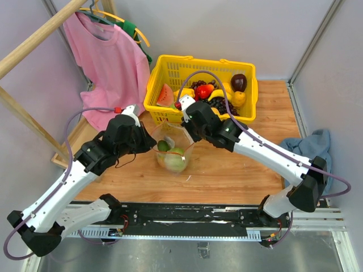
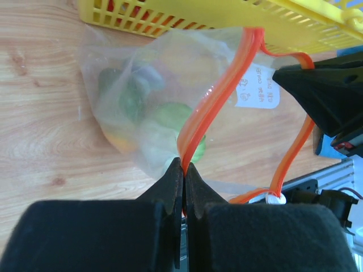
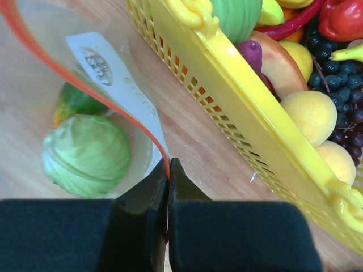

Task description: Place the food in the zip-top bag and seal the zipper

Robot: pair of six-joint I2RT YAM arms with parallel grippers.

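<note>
Between the two arms hangs a clear zip top bag [image 1: 181, 141] with an orange zipper rim, its mouth spread open. Inside it lie a pale green cabbage [image 3: 87, 156] and a darker green and orange food piece [image 3: 78, 103]. My left gripper is shut on the orange rim at one side of the mouth. On the opposite side, my right gripper is shut on the rim too. A white zipper slider [image 2: 275, 198] sits at one end of the mouth. A printed label [image 2: 258, 86] shows through the film.
A yellow basket [image 1: 168, 62] full of fruit and vegetables stands just behind the bag, close to both grippers. A pink shirt [image 1: 108, 54] hangs at the left, and a blue-grey cloth [image 1: 313, 148] lies at the right. The wooden table [image 1: 238, 175] is clear in front.
</note>
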